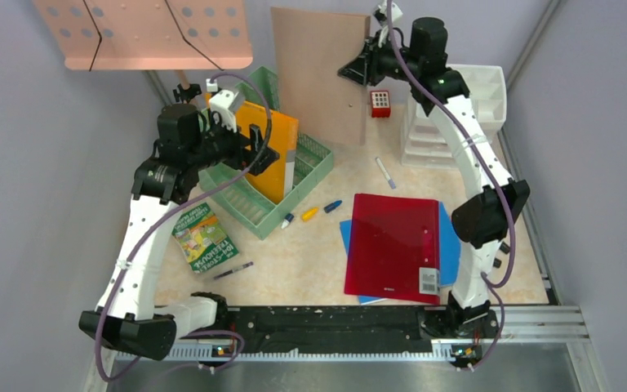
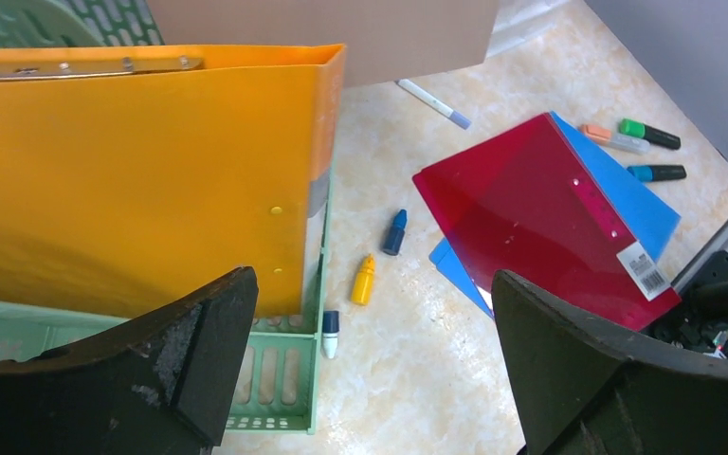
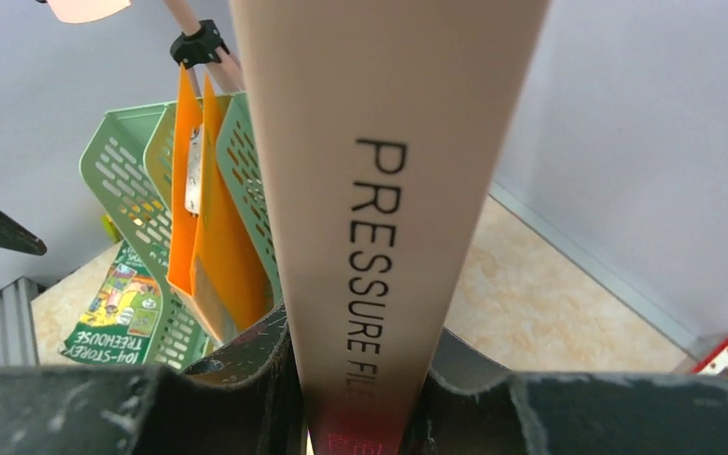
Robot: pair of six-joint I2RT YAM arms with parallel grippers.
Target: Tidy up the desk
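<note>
A large beige pressure file (image 1: 318, 77) is held up at the back of the desk, right of the green basket (image 1: 317, 173). My right gripper is shut on its spine, which reads "PRESSURE FILE". Inside the basket an orange file (image 2: 152, 171) leans upright. By that file my left gripper stands open, with nothing between its fingers. Flat at the front right, a red folder (image 1: 392, 245) covers part of a blue one (image 1: 449, 249).
Small bottles, yellow (image 2: 364, 282) and blue (image 2: 395, 232), lie beside the basket. A pen (image 1: 385, 172) is in mid-desk. White drawers (image 1: 490, 98), a small red box (image 1: 380, 104) and a green-covered book (image 1: 204, 238) are also on the desk. At the back left stands a pink perforated board on a pole.
</note>
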